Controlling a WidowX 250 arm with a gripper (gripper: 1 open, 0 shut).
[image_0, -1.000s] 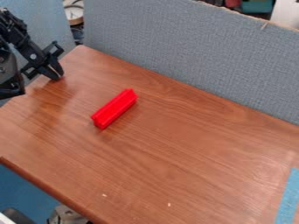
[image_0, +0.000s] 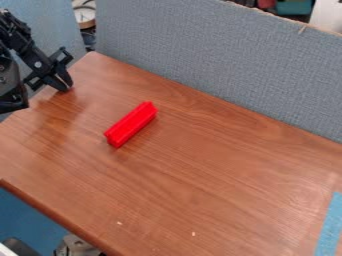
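Observation:
A long red block (image_0: 131, 124) lies on the wooden table (image_0: 214, 190), left of the middle, angled from lower left to upper right. My black gripper (image_0: 60, 82) is at the upper left edge of the view, above the table's far left corner and apart from the block. Its fingertips are close together.
A grey padded wall (image_0: 221, 65) runs along the back of the table, and another panel stands behind the arm. A light blue strip (image_0: 329, 225) is at the right edge. Most of the tabletop is clear.

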